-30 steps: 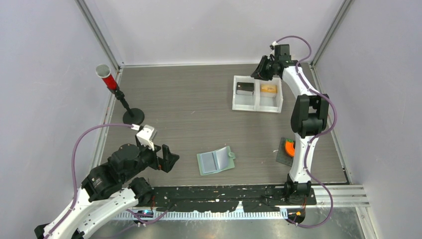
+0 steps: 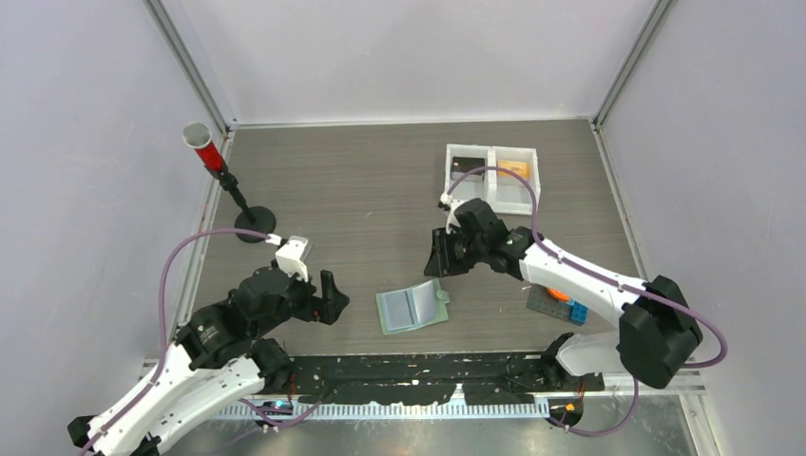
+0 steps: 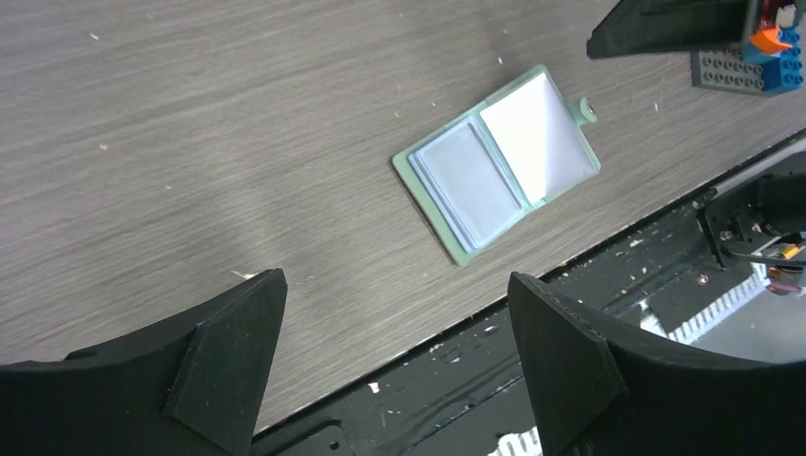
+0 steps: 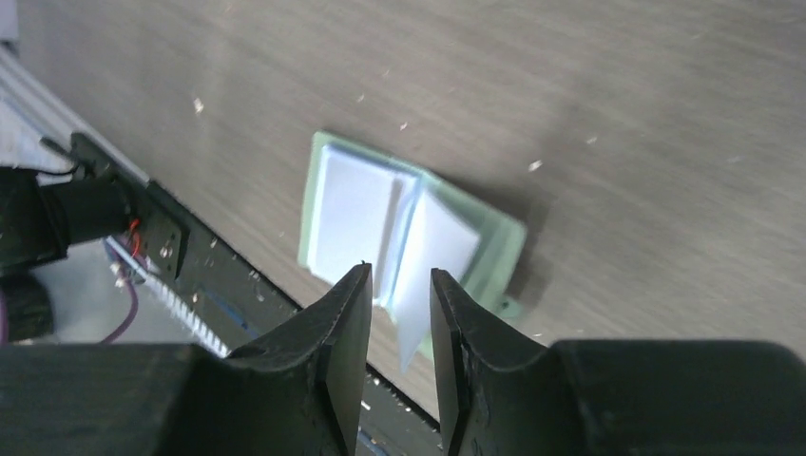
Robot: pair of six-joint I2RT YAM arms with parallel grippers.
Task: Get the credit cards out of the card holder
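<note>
The pale green card holder (image 2: 412, 308) lies spread open on the table near its front edge, with a clear sleeve (image 3: 468, 180) on one half and a loose, bright flap (image 4: 430, 252) standing up on the other. No card shows in its sleeves. My left gripper is open and empty, left of the holder. Above and behind the holder hangs my right gripper, its fingers a narrow gap apart and nothing between them. Farther back, a dark card (image 2: 468, 164) and an orange-yellow card (image 2: 513, 168) are in separate compartments of the white tray (image 2: 489, 207).
A black stand with a red and white cup (image 2: 204, 147) occupies the back left. Beneath the right arm, a grey brick plate (image 2: 554, 304) with orange and blue pieces is partly covered. Mid-table is clear.
My right gripper has swung from over the white tray forward and left to just behind the holder. My left gripper has shifted slightly right. Holder and cards look unmoved.
</note>
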